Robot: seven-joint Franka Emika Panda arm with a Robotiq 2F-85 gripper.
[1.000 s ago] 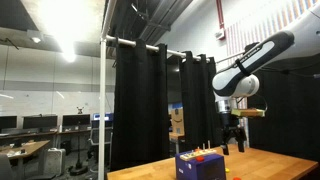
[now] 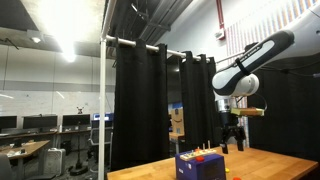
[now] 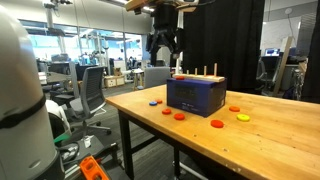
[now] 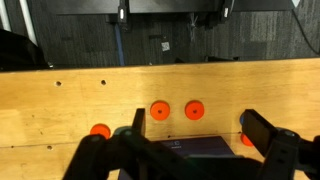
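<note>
My gripper stands open, its dark fingers [image 4: 145,146] wide apart at the lower edge of the wrist view. It hangs well above the wooden table, touching nothing; the second exterior view shows the gripper [image 3: 163,48] higher than the box. A dark blue box [image 3: 197,96] with upright wooden pegs [image 3: 205,71] on top sits on the table. In the wrist view part of the box [image 4: 195,147] lies between the fingers, below them. Around it lie red discs [image 3: 179,117], a yellow disc [image 3: 243,117] and a blue disc [image 3: 153,103].
In the wrist view two orange-red discs [image 4: 160,110] lie side by side near the table edge. The wooden table [image 3: 275,140] is clear over much of its right side. Dark curtains [image 2: 142,105] hang behind; an office chair [image 3: 93,90] stands beyond the table.
</note>
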